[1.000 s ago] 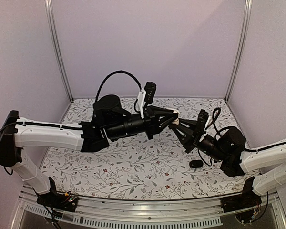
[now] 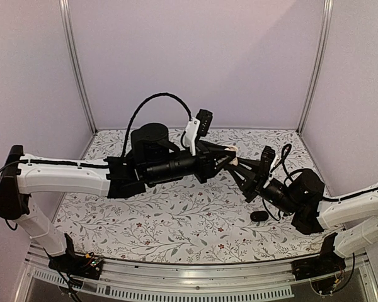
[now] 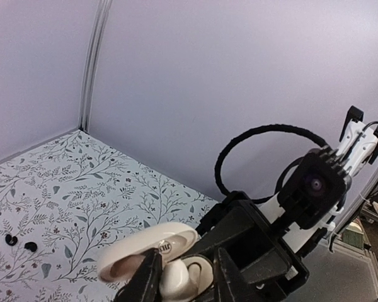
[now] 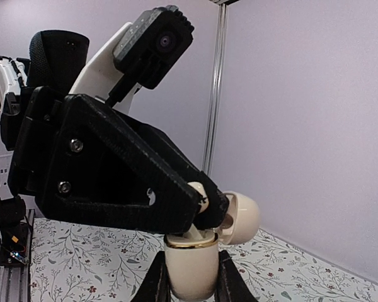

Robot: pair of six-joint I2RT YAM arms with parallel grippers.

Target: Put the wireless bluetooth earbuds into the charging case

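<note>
The white charging case is held upright in my right gripper, its lid swung open. My two grippers meet around it in mid-air near the middle of the top view. My left gripper is at the case's mouth, fingers part open around a white earbud that sits at or in the opening. In the right wrist view the left fingers hide much of that earbud; whether it is fully seated I cannot tell.
A small dark object lies on the floral mat below the right arm. The mat is otherwise clear but for two small black objects, bordered by white walls and a metal rail at the front.
The right arm is nearly unchanged.
</note>
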